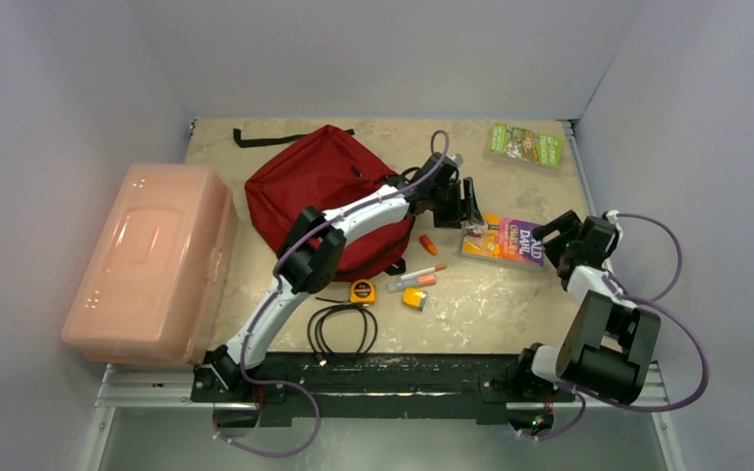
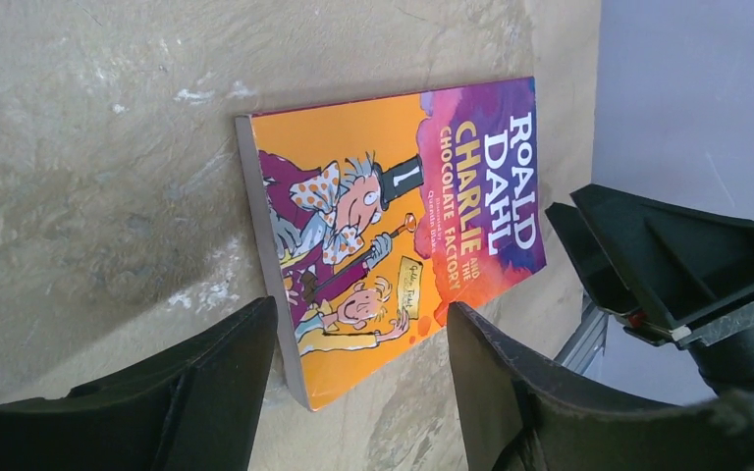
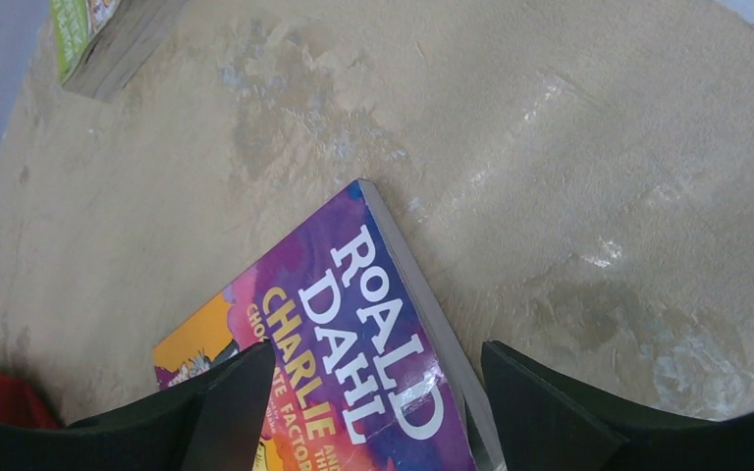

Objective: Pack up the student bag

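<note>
The orange and purple Roald Dahl book [image 1: 503,238] lies flat on the table, cover up. At its orange end hovers my left gripper [image 1: 475,204], open and empty; the left wrist view shows the whole book [image 2: 393,226] beyond its parted fingers [image 2: 226,373]. Over by the purple end stands my right gripper [image 1: 542,241], also open, and in the right wrist view the book's title end [image 3: 353,363] shows between and past its fingers. A red bag [image 1: 304,186] lies on the left half of the table, partly covered by my left arm.
A green book [image 1: 525,144] lies at the back right. Before the bag are a tape measure [image 1: 362,291], a yellow item [image 1: 414,298], markers [image 1: 414,281], a small red item [image 1: 428,244] and a coiled cable [image 1: 342,329]. A pink box [image 1: 152,260] fills the left side.
</note>
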